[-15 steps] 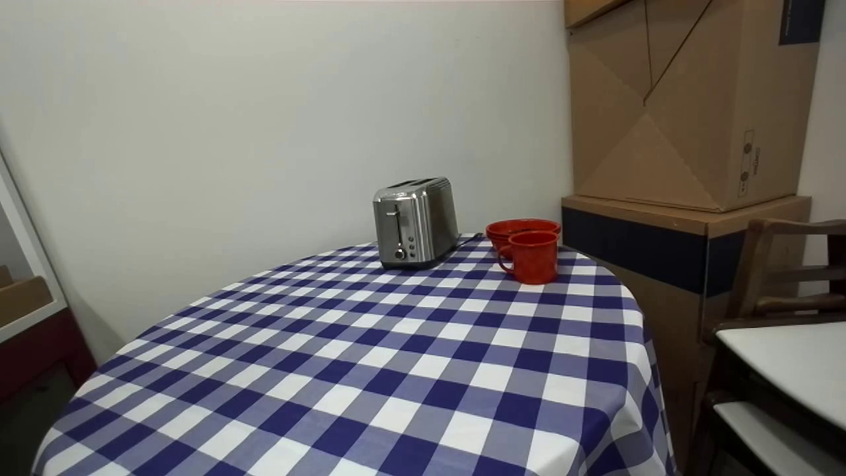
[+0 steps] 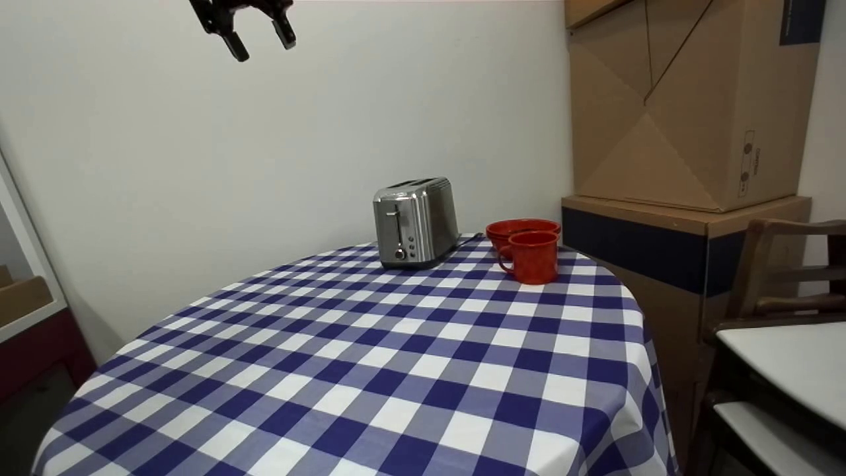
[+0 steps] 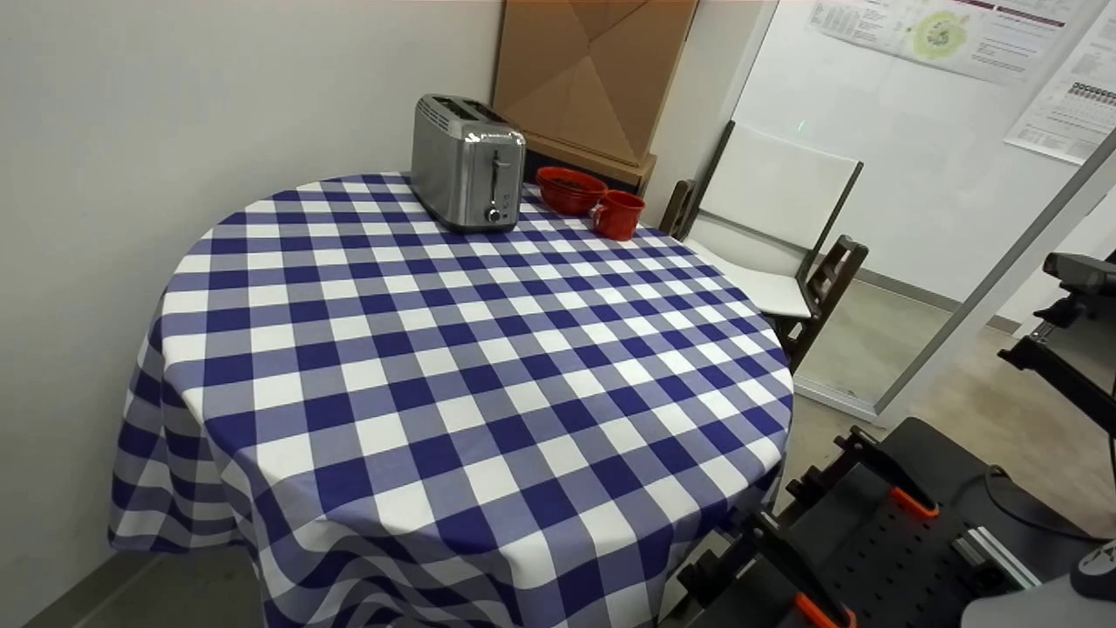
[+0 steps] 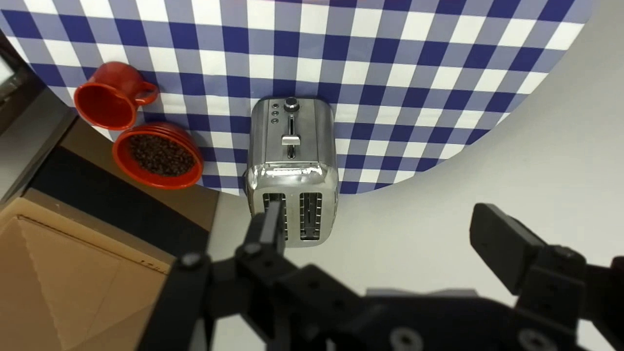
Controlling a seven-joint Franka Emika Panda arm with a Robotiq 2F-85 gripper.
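High above the table, at the top left of exterior view 1, my gripper (image 2: 263, 49) stands open with nothing between its fingers. In the wrist view its two dark fingers (image 4: 504, 248) are wide apart. A silver two-slot toaster (image 2: 414, 222) stands upright near the wall, its lever (image 4: 290, 140) facing the open table. To its right, a red mug (image 2: 535, 258) sits upright with its handle towards the toaster. Just behind the mug is a red bowl (image 3: 571, 192); from above, small dark brown pieces (image 4: 162, 155) show inside it. My gripper touches none of these.
A blue-and-white checked cloth (image 2: 341, 349) covers the round table, which is bare on its front and left parts. Stacked cardboard boxes (image 2: 658, 103) rise behind the bowl. A white wall stands along the back, and a chair (image 3: 758, 230) is beyond the right edge.
My gripper has come into exterior view 1 at the top left, where a second ago it was out of sight. The toaster, mug and bowl have not moved.
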